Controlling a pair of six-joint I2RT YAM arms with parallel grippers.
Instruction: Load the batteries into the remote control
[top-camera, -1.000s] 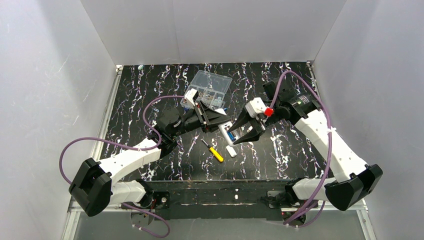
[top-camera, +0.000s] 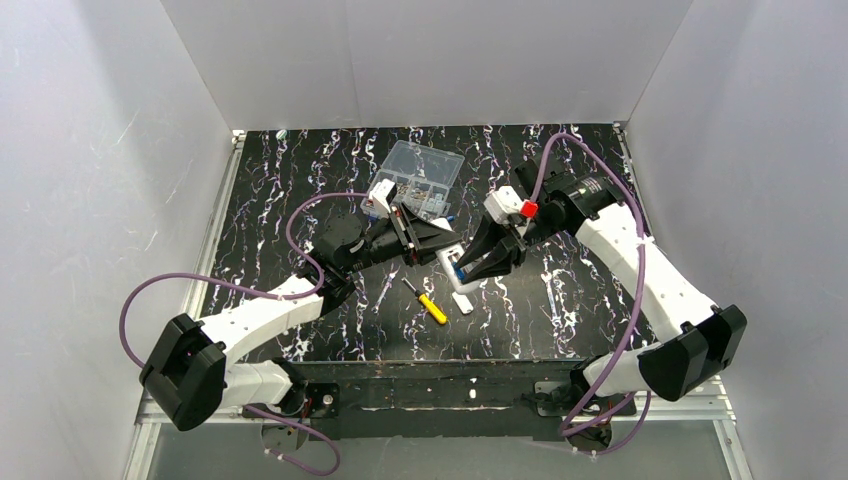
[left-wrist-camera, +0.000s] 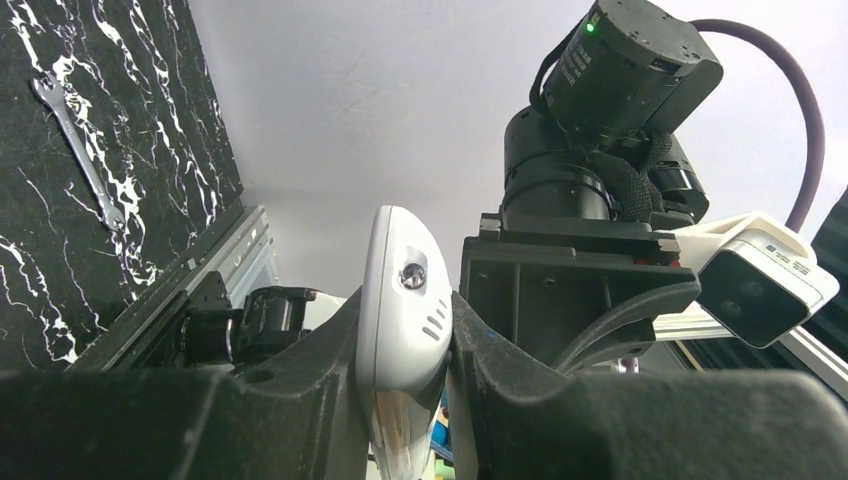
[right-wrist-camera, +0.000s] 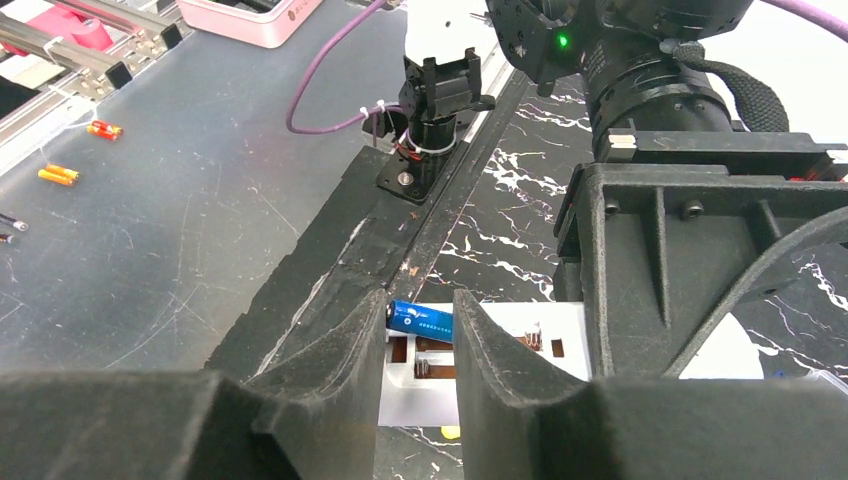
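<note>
My left gripper is shut on the white remote (left-wrist-camera: 405, 300), held above the table in the top view. In the right wrist view the remote's open battery compartment (right-wrist-camera: 520, 370) faces my right gripper, with spring contacts showing. A blue battery (right-wrist-camera: 420, 320) lies across the upper slot, slightly tilted, between or just behind the right fingertips, which stand part open; whether they touch it I cannot tell. A small white piece (top-camera: 462, 302), perhaps the battery cover, lies on the table below.
A yellow screwdriver (top-camera: 432, 308) lies at front centre, a wrench (top-camera: 550, 295) to the right. A clear parts box (top-camera: 420, 165) sits behind the grippers. The table's outer left and right areas are mostly clear.
My right arm and gripper have shifted slightly leftward in the top view, over the remote. The left arm and remote stay in place.
</note>
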